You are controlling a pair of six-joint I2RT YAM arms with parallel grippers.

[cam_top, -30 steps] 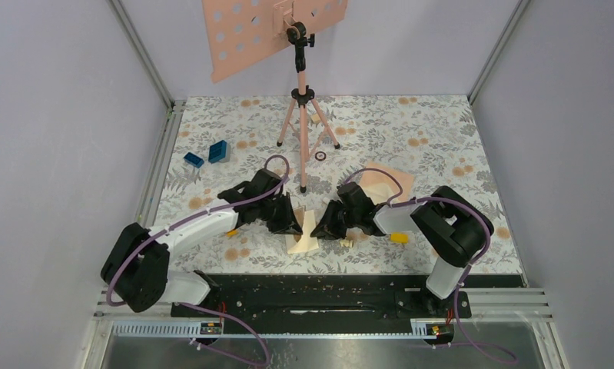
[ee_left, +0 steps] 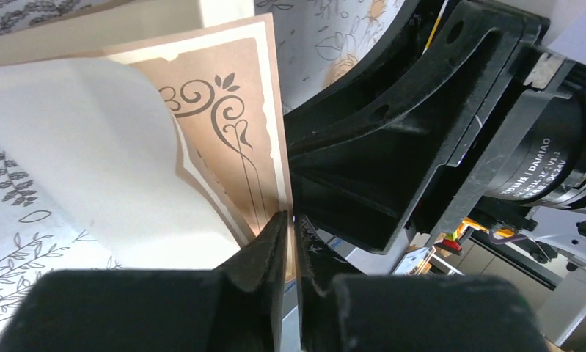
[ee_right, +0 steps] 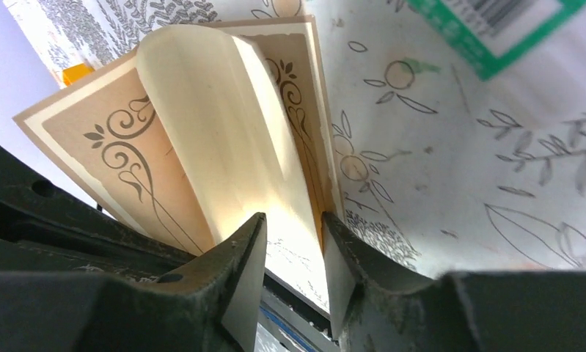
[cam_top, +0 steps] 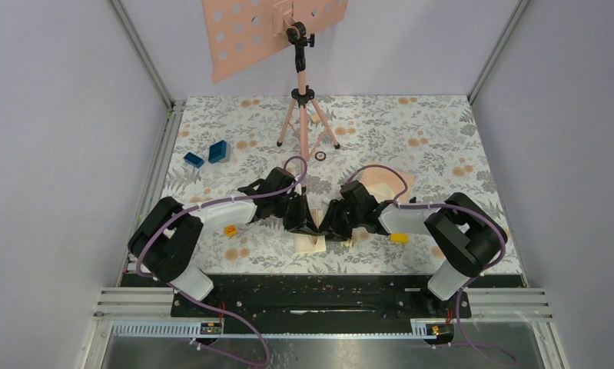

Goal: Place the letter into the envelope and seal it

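The decorated kraft envelope lies at the front middle of the table, with a white folded paper over part of it, curled at one edge. My left gripper has its fingertips at the envelope's edge, close together; whether they hold it I cannot tell. My right gripper has its fingertips either side of the cream fold, near the edge; its grip is unclear. The two grippers meet closely in the top view, hiding much of the envelope.
A pink sheet lies right behind the right arm. Yellow items sit near the front. A tripod stands at the back middle, blue boxes at the back left.
My left arm has moved right, carrying its gripper closer to the right one. The right arm has shifted slightly right, and the paper at the front middle has moved right too.
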